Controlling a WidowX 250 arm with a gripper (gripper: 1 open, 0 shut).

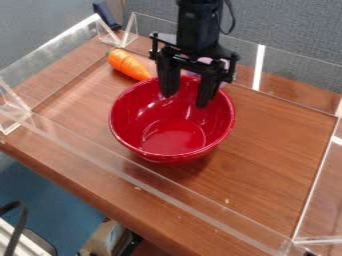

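A large red bowl (171, 130) sits in the middle of the wooden table. My black gripper (189, 85) hangs over the back part of the bowl, its two fingers pointing down apart, with nothing visible between them. An orange carrot (130, 64) lies at the back left, outside the bowl. Behind the gripper a pale purple object is partly hidden.
Clear plastic walls border the wooden table (267, 170). The table's right side and front are clear. A blue surface and some equipment lie below the table at the lower left.
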